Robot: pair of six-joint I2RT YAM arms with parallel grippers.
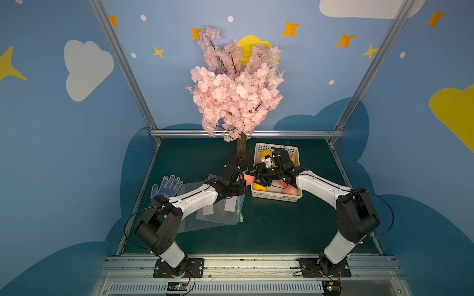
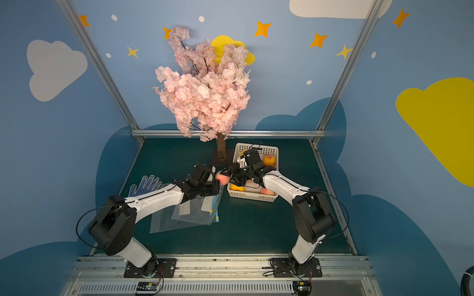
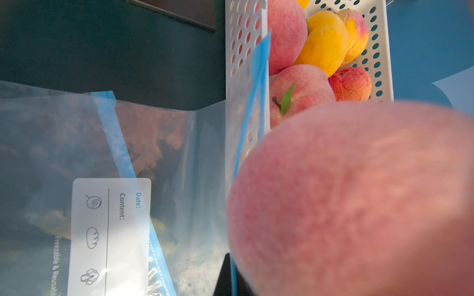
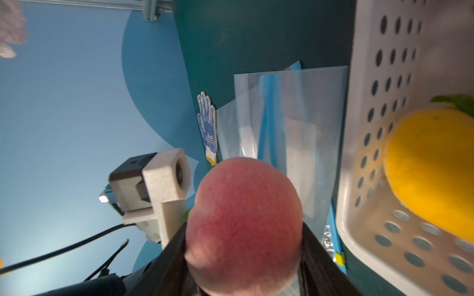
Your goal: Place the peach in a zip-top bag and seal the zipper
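Observation:
My right gripper is shut on a pink peach (image 4: 242, 212), held left of the fruit basket and above the clear zip bags (image 2: 170, 219). In the left wrist view the peach (image 3: 345, 197) fills the lower right, right beside an upright blue-striped zip edge (image 3: 251, 88) of a bag. My left gripper (image 1: 239, 183) is shut at that bag's edge; its fingertips are mostly hidden behind the peach and film, with only the thin bag seen at them. A white label (image 3: 108, 231) shows on a bag below.
The white perforated basket (image 1: 274, 196) holds peaches and yellow fruit. A blossom tree (image 1: 234, 93) stands at the back, a glove (image 1: 167, 185) lies at left, and the front of the green table is clear.

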